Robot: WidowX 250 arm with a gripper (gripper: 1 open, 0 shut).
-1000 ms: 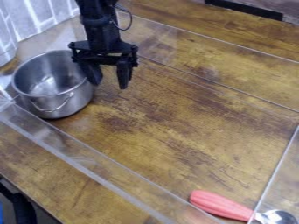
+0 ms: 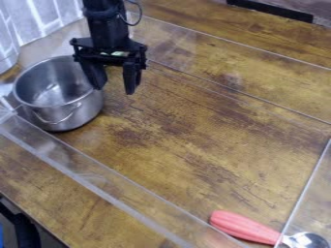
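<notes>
My black gripper [image 2: 110, 66] hangs at the upper left, over the right rim and back of a steel pot [image 2: 58, 102]. Its two fingers point down and appear apart; I cannot see anything clearly held between them. A small pale green item shows behind the gripper, mostly hidden. At the bottom right lies a spoon or ladle with a red handle [image 2: 243, 228] and a metal head [image 2: 305, 241].
The wooden table [image 2: 207, 126] is otherwise clear through the middle and right. Clear plastic strips or walls cross the left, back and right. A pale wrinkled cloth or foil lining [image 2: 26, 24] stands at the back left.
The gripper has shifted slightly left and up over the last second, nearer over the pot. The pot and spoon look unmoved.
</notes>
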